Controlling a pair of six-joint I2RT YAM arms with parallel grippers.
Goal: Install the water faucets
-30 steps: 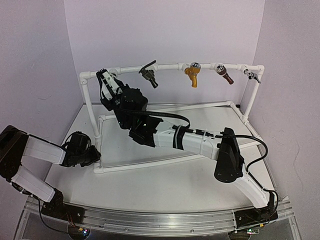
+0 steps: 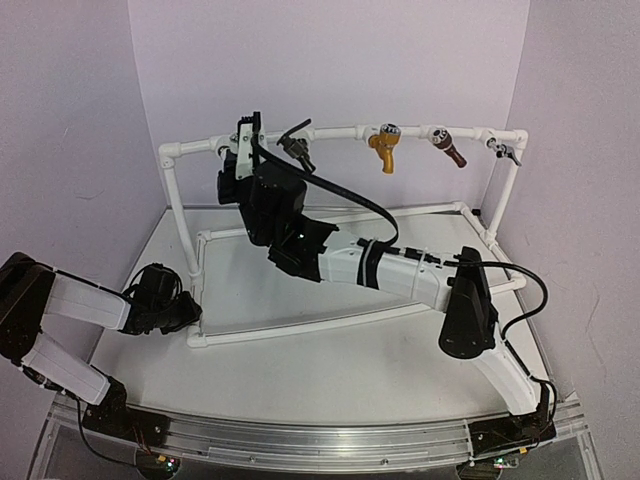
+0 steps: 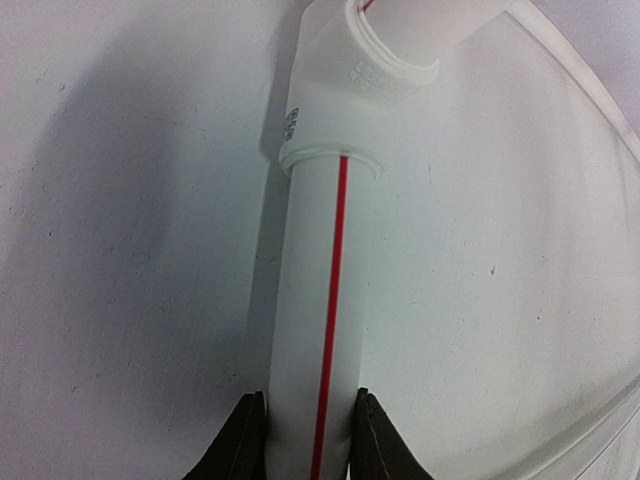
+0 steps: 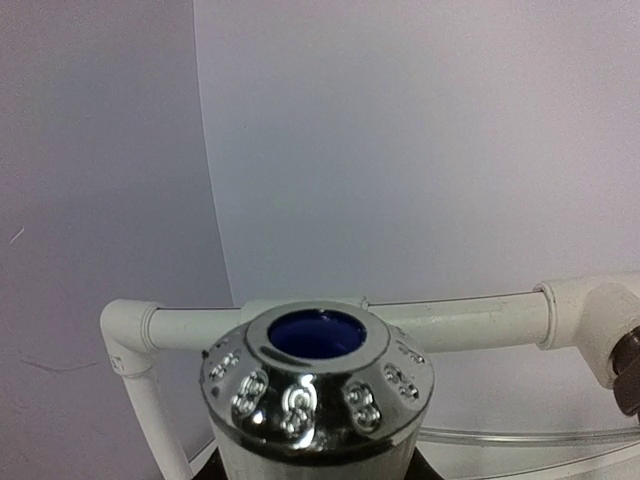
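Note:
A chrome faucet knob (image 4: 300,410) with a blue cap fills the lower middle of the right wrist view. Dark fingers (image 4: 423,470) of my right gripper (image 2: 246,140) flank it, shut on the faucet. In the top view this gripper is at the left part of the upper white pipe (image 2: 190,147); whether the faucet touches the pipe's socket is hidden. My left gripper is shut around a white pipe (image 3: 315,270) with a red stripe, low on the frame's left side. Along the upper pipe hang a dark faucet (image 2: 297,151), a yellow faucet (image 2: 385,150), a brown-handled faucet (image 2: 447,147) and a silver faucet (image 2: 504,152).
The right arm (image 2: 380,268) stretches across the middle of the pipe frame. A lower pipe (image 2: 300,328) runs along the front. White floor (image 2: 330,380) in front of it is clear. Grey walls (image 2: 60,150) close in both sides.
My right gripper has moved right and slightly up along the upper pipe, turning more upright. The left arm and the hanging faucets have stayed still.

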